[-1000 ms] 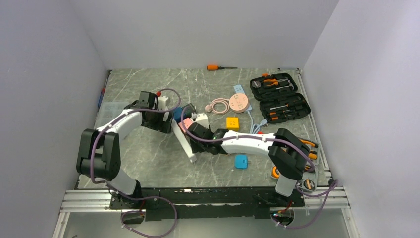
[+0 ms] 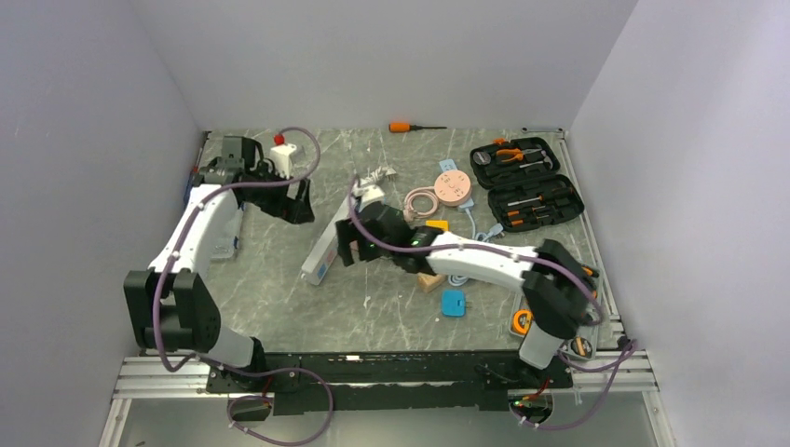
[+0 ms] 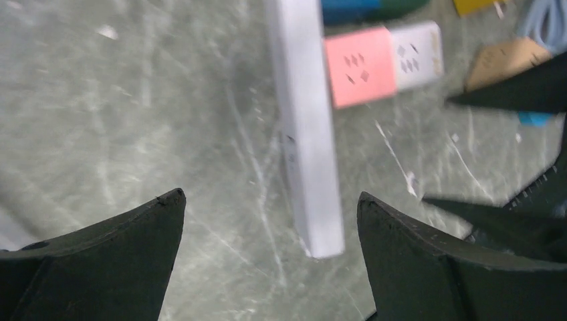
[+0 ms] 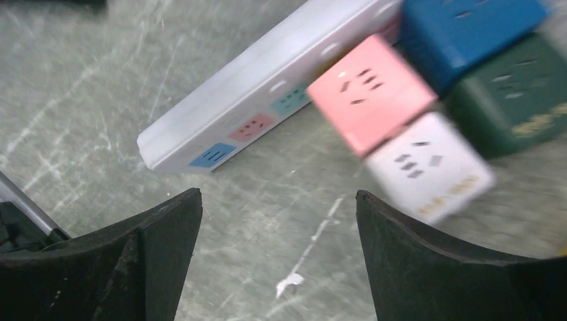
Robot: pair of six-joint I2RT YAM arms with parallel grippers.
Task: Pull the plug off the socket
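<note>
A long white power strip (image 2: 320, 256) lies diagonally on the marble top, with small coloured socket labels on its side (image 4: 250, 128). Cube plugs sit against it: pink (image 4: 368, 93), white (image 4: 428, 167), blue (image 4: 468, 37) and green (image 4: 508, 90). In the top view my right gripper (image 2: 356, 240) hangs over them, hiding most. It is open, with nothing between its fingers. My left gripper (image 2: 292, 207) stands open to the left of the strip, empty; the strip shows below it in the left wrist view.
A yellow cube (image 2: 437, 223), a pink round socket (image 2: 453, 186) and a blue adapter (image 2: 453, 304) lie to the right. Open toolboxes (image 2: 536, 200) fill the right side. The front left of the table is clear.
The strip's angle has changed since one second ago.
</note>
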